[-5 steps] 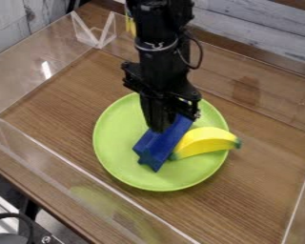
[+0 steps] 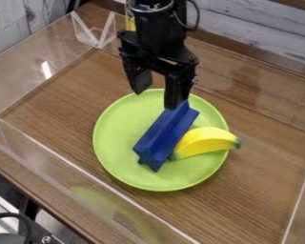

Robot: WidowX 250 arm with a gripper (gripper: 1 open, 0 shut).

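A black robot gripper [image 2: 159, 88] hangs from the top of the view over a round green plate [image 2: 121, 133], its fingers apart and empty. On the plate lie a long blue block [image 2: 160, 141] and, to its right, a yellow banana [image 2: 206, 142]. The gripper is above the upper part of the plate, higher in the view than both.
The plate rests on a wooden surface [image 2: 60, 110] with clear low walls along the left side and white boards behind. A small yellow item shows at the back behind the arm. Wood around the plate is clear.
The gripper has moved up in the view, away from the blue block, uncovering more of its upper end. The block and banana look unmoved.
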